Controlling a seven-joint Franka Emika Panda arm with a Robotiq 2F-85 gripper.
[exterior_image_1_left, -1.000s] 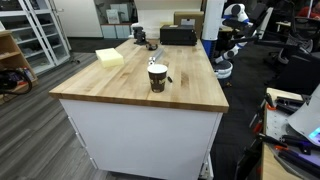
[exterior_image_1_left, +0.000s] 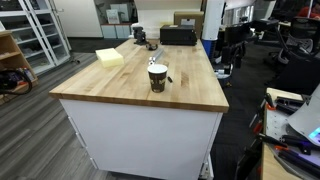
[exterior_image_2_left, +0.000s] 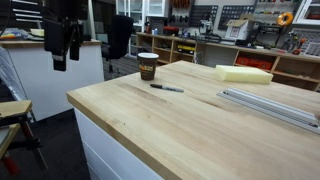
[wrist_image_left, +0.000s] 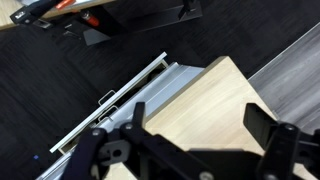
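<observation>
Dark and empty, my gripper (exterior_image_2_left: 67, 58) hangs past the table's edge in exterior view 2, its two fingertips apart. The wrist view shows the gripper open, with the wooden tabletop corner (wrist_image_left: 215, 95) and dark floor beneath. A dark paper cup (exterior_image_1_left: 157, 84) stands upright on the table in exterior view 1. In exterior view 2, a black marker (exterior_image_2_left: 167, 88) lies beside the cup (exterior_image_2_left: 148, 68). Farther back rests a pale yellow block (exterior_image_2_left: 243, 74). Neither cup, marker nor block is visible in the wrist view.
A long silver metal rail (exterior_image_2_left: 270, 108) lies on the wooden tabletop (exterior_image_2_left: 190, 125). Dark equipment (exterior_image_1_left: 179, 36) stands at the table's far end in exterior view 1. Much of the tabletop is bare. A lower wooden stand (exterior_image_1_left: 275, 165) is at the right.
In exterior view 1, the arm has come into fuller view at the upper right, with its gripper nearer the table's right side. Cup, marker and block have stayed put.
</observation>
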